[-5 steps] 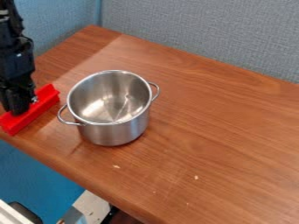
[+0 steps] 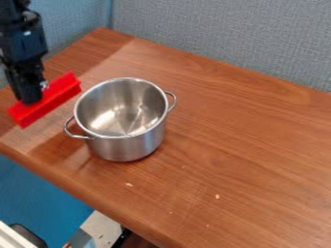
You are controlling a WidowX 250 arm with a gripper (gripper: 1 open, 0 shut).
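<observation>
At the left edge of the table my black gripper is over a red rectangular block, its fingers down at the block's top. The block looks raised a little and tilted; whether the fingers are closed on it is hard to see. Just to its right stands a steel pot with two loop handles, and nothing shows inside it.
The wooden table is clear to the right and behind the pot. Grey padded walls rise at the back, and a blue surface with some metal hardware lies below the table's front left edge.
My gripper and the red block have moved up and slightly right together, away from the front left edge. The pot has stayed where it was.
</observation>
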